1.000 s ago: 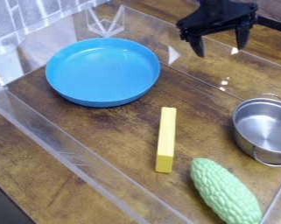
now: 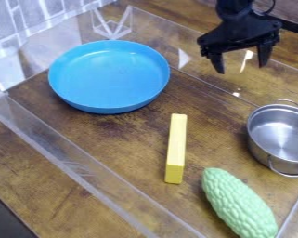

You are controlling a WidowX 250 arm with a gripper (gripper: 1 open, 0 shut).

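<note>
My black gripper (image 2: 240, 58) hangs over the back right of the wooden table, its two fingers apart with nothing seen between them. Below and to its left lie a blue round tray (image 2: 108, 72) and an upright-edged yellow block (image 2: 176, 147). A steel pot (image 2: 278, 139) stands at the right edge, partly cut off by the frame. A green bumpy vegetable toy (image 2: 238, 203) lies at the front right.
Clear plastic walls (image 2: 45, 153) border the workspace on the left and back, with white tiles (image 2: 33, 28) beyond at top left. The wood between tray, block and pot is clear.
The gripper has shifted slightly rightward, staying over the back right. The objects on the table are unchanged.
</note>
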